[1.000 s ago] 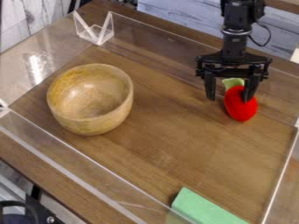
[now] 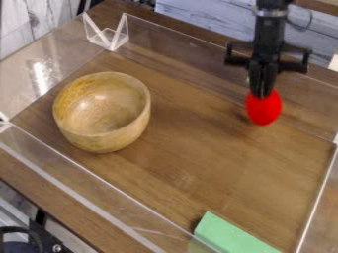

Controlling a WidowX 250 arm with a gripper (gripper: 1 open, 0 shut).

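Observation:
My gripper [image 2: 264,79], black and blurred, hangs at the upper right, holding a red rounded object [image 2: 264,107] above the wooden table [image 2: 199,178]. Its tips are at the red object's top. Its fingers look close together.
A large wooden bowl [image 2: 102,111] stands at left. A green block [image 2: 251,237] lies near the bottom edge. Clear plastic pieces line the table's left side and corner. The middle of the table is free.
The gripper has closed up and is now blurred by motion. The red object sits higher and slightly left of where it was, and the small green item behind it is now hidden.

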